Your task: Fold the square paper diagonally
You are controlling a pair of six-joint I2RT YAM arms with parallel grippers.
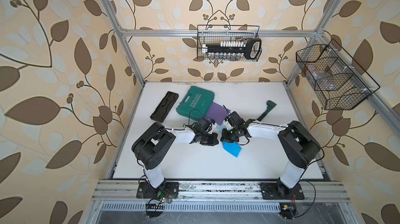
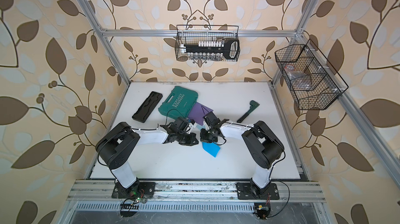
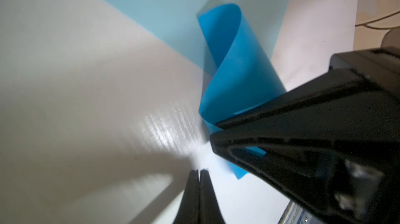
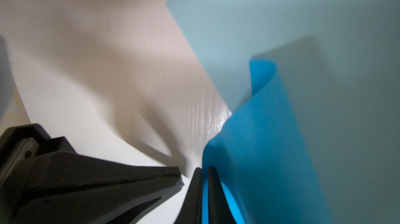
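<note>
The bright blue paper [image 1: 232, 149] hangs from my right gripper, curled over on itself; in the right wrist view its edge runs in between the shut fingers. In the left wrist view the upper part of the blue paper [image 3: 250, 69] forms a rolled loop, and a small corner pokes out below the right gripper's fingers. My left gripper is shut with nothing showing between its fingertips. It stands a little to the left of the paper, apart from it. The arms hide part of the sheet from above.
A pale blue sheet [image 4: 208, 36] lies flat behind and beneath the paper. Farther back are a purple sheet [image 1: 215, 114], a green case [image 1: 199, 103] and a black case [image 1: 164, 106]. A dark green tool [image 1: 268, 108] lies at right. The table's front is clear.
</note>
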